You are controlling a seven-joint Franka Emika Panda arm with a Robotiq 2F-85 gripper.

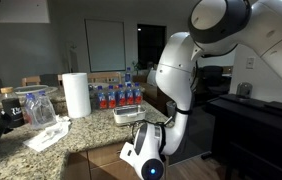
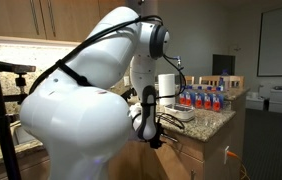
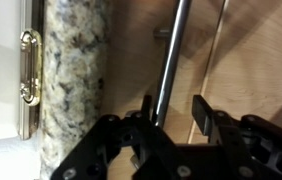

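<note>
In the wrist view, a shiny metal bar handle (image 3: pixel 171 65) runs along the wooden front (image 3: pixel 131 50) below the counter. Its near end reaches in between the two black fingers of my gripper. The fingers stand apart, and a gap shows between the bar and the right finger; contact on the left side is unclear. Exterior view 1 has the gripper (image 1: pixel 129 153) low at the counter's front, its fingers too small to judge. The arm largely covers that area in exterior view 2.
The granite counter edge (image 3: pixel 76 80) runs close beside the gripper. On the counter (image 1: pixel 79 142) stand a paper towel roll (image 1: pixel 77 97), several blue-capped bottles (image 1: pixel 120 97), a metal tray (image 1: pixel 133 115) and a clear pitcher (image 1: pixel 40 110). A cloth (image 1: pixel 49 137) lies at the left.
</note>
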